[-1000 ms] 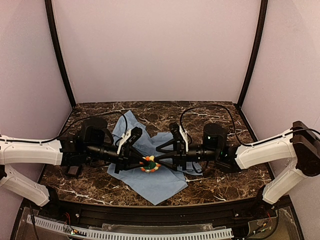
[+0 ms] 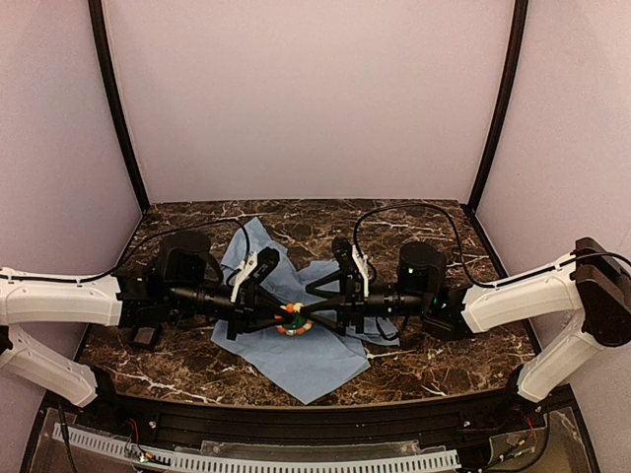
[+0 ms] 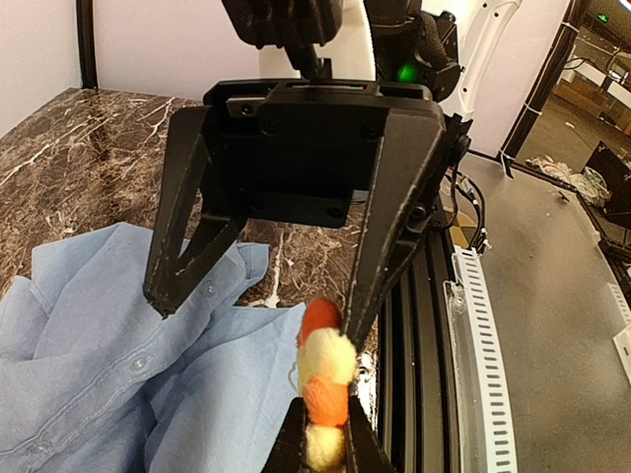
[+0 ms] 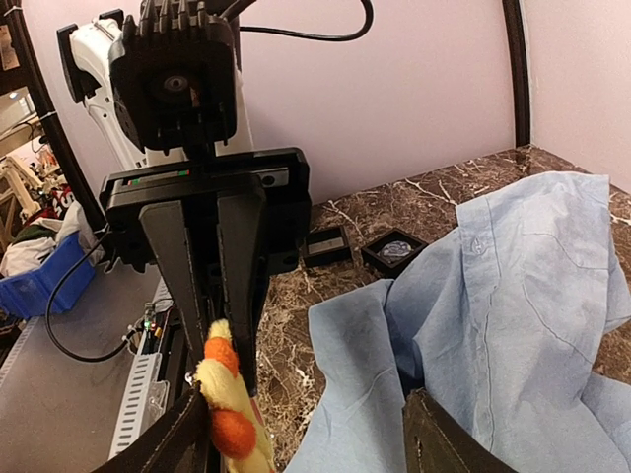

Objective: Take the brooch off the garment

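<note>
A fluffy orange, yellow and green brooch point(image 2: 296, 323) is over the blue garment point(image 2: 286, 365), between my two grippers. In the left wrist view the brooch point(image 3: 325, 394) is seen edge-on, and my left gripper is shut on it. My right gripper point(image 2: 314, 301) faces it from the right with its fingers apart, one fingertip beside the brooch. In the right wrist view the brooch point(image 4: 232, 424) is at the lower left, by one of my right fingers. Whether it is still attached to the cloth cannot be told.
Dark marble table point(image 2: 434, 365) surrounds the garment, with pale walls behind and at the sides. Small black boxes point(image 4: 392, 254) lie on the table beyond the left arm. A blue crate point(image 4: 44, 281) stands outside the work area.
My right gripper has shifted very slightly around the brooch. Otherwise little visible has changed.
</note>
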